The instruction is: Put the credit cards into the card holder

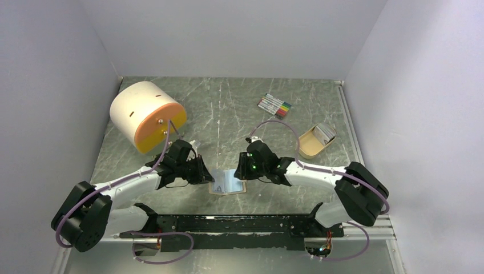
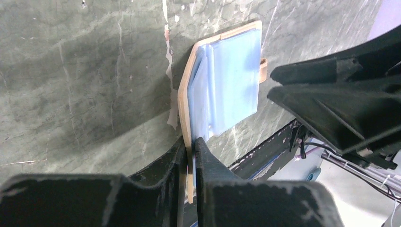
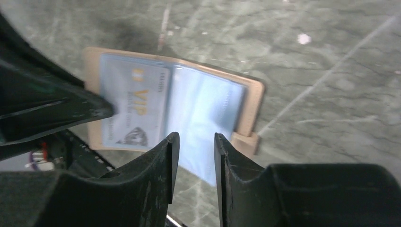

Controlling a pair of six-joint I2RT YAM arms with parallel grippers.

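The card holder [image 3: 208, 101], tan-edged with pale blue clear pockets, lies spread open on the table between my arms. A card printed "VIP" [image 3: 137, 99] shows in its left half; the right half looks empty in the right wrist view. My left gripper is shut on the holder's left edge, the tan border running between its fingers. Over the holder's right half, my right gripper is open with a narrow gap and nothing between its fingers. In the top view, more cards [image 1: 326, 133] sit in a tan tray at the right.
The tray [image 1: 309, 146] stands at the table's right side. Several coloured markers [image 1: 274, 105] lie at the back. A large cream cylinder with an orange and yellow end [image 1: 140, 111] occupies the back left. Bare table lies behind the holder.
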